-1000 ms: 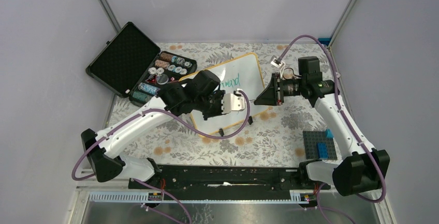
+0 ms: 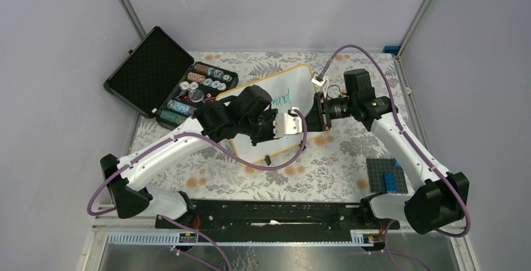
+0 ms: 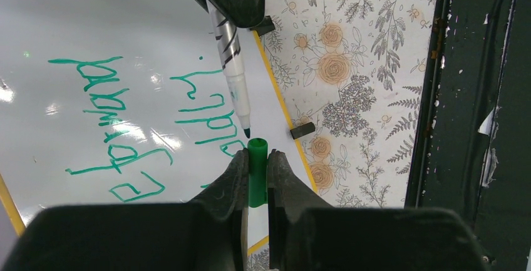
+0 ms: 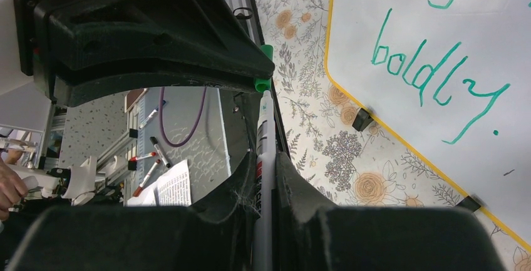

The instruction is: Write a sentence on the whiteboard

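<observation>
In the left wrist view, my left gripper is shut on a small green cap, whose end points toward the marker. The white marker comes down from above, its dark tip bare and just off the cap's end, a little to one side. My right gripper is shut on that marker's body; the green cap shows right by the marker's front end there. Behind them lies the whiteboard, yellow-edged, with green handwriting; "boldly." reads clearly in the right wrist view. Both arms hide much of the board from above.
An open black case with rolls and small items lies at the back left. A grey baseplate with blue bricks is at the right. Black clips edge the board. The flowered cloth in front is clear.
My right gripper has moved left, bringing the marker close to the left gripper. The left arm has shifted slightly to the right. The board has stayed put.
</observation>
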